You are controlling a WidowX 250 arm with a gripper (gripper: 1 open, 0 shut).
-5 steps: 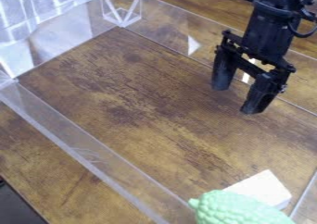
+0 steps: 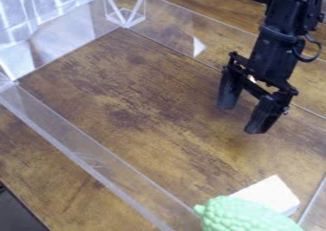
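My black gripper [image 2: 243, 107] reaches down from the upper right over the bare wooden surface [image 2: 121, 106], its two fingers spread apart and open. I cannot make out anything held between them. At the bottom right lie a pale green bumpy object [image 2: 242, 216] and a white block [image 2: 268, 193], both below and apart from the gripper.
Clear plastic walls [image 2: 90, 158] border the wooden area on the left, back and right. A white cloth-like covering [image 2: 32, 10] is at the upper left. The middle and left of the surface are clear.
The gripper has moved down in the view, lower toward the wooden surface. The green object and white block have stayed where they were.
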